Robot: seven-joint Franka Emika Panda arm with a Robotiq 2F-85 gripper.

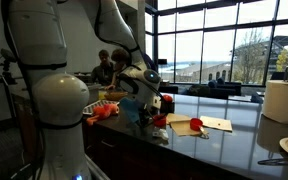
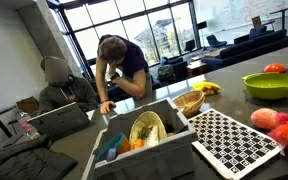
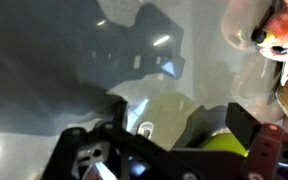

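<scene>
In exterior view 1 my gripper hangs low over the near-left part of the table, pointing down. Two dark fingers stand well apart in the wrist view, so the gripper is open. No object shows clearly held between them. A bright green rounded thing lies at the lower edge, partly hidden behind the gripper. An orange toy-like thing with a dark nose fills the upper right corner. A small pale thing shows near the bottom middle; what it is I cannot tell. Exterior view 2 does not show the arm.
Red dishes, brown paper and a white sheet lie right of the gripper. A white container stands far right. The other view has a grey bin, checkered board and green bowl. People are behind.
</scene>
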